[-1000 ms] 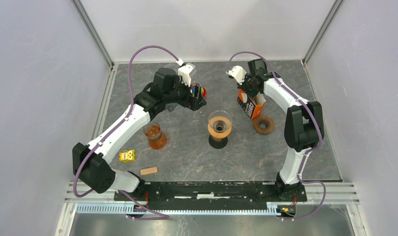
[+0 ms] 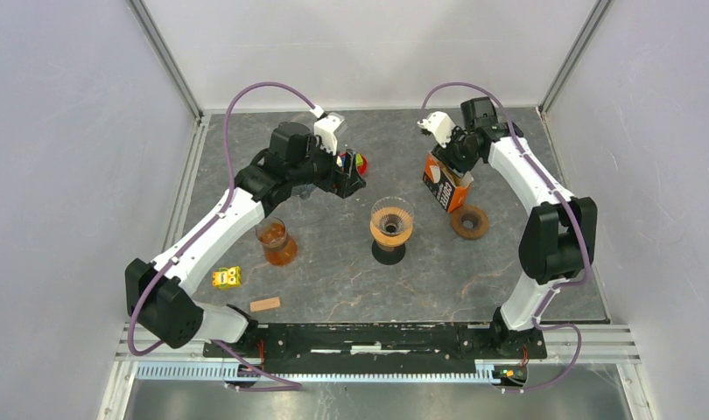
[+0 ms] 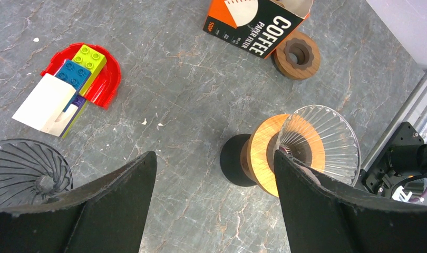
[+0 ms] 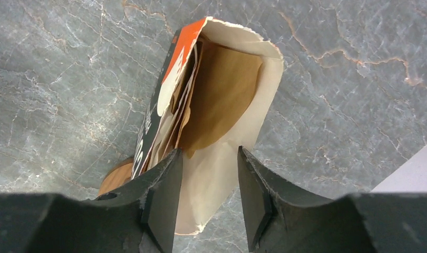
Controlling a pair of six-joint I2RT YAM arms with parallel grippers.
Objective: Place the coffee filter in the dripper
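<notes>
Brown paper filters [image 4: 222, 95] stand inside the orange and black coffee filter box [image 2: 445, 184], whose top is open. My right gripper is open over that box, one finger near its printed side and the other past the opposite wall; nothing is clearly pinched. The clear ribbed dripper [image 2: 392, 214] sits in a wooden ring on a black base, empty as far as I see. My left gripper stands open, up and to the left of the dripper [image 3: 327, 142] in the top view, with nothing between its fingers.
A wooden ring [image 2: 469, 221] lies against the box's near end. The amber glass server [image 2: 278, 242], yellow packet [image 2: 227, 277] and wooden block [image 2: 265, 304] are at left. Toy bricks on a red dish [image 3: 103, 79] and a dark ribbed cone [image 3: 29, 174] lie near my left gripper.
My right gripper has shifted right over the box. The left arm has barely moved; box and dripper stayed in place.
</notes>
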